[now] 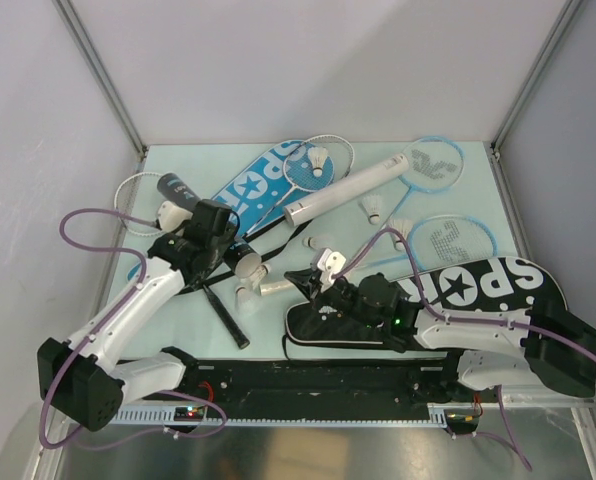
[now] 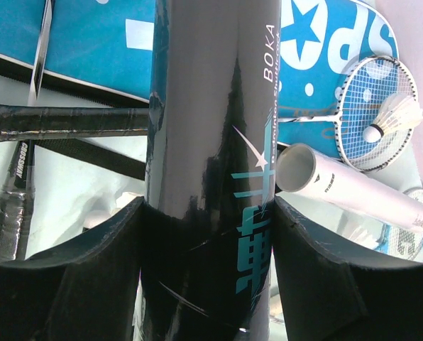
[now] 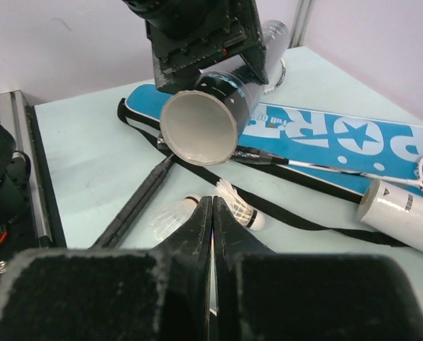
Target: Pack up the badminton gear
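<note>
A shiny black tube (image 2: 211, 106) lettered BOKA runs between the fingers of my left gripper, which is shut around it. In the right wrist view the tube's pale round end (image 3: 199, 128) hangs above the table, facing my right gripper. The right fingertips meet, with nothing seen between them. Beyond them lie two shuttlecocks: one with its feathers toward me (image 3: 172, 219), one on its side (image 3: 238, 206). A white tube (image 1: 346, 190) lies by the blue SPORT bag (image 1: 246, 188). A black SPORT bag (image 1: 508, 290) lies front right.
Rackets lie about: one blue-headed (image 1: 434, 163) at the back right, another (image 1: 453, 243) near the black bag. More shuttlecocks (image 1: 372, 206) rest mid-right. A black racket handle (image 1: 225, 318) and straps lie under the left arm. Bare table shows at the front left.
</note>
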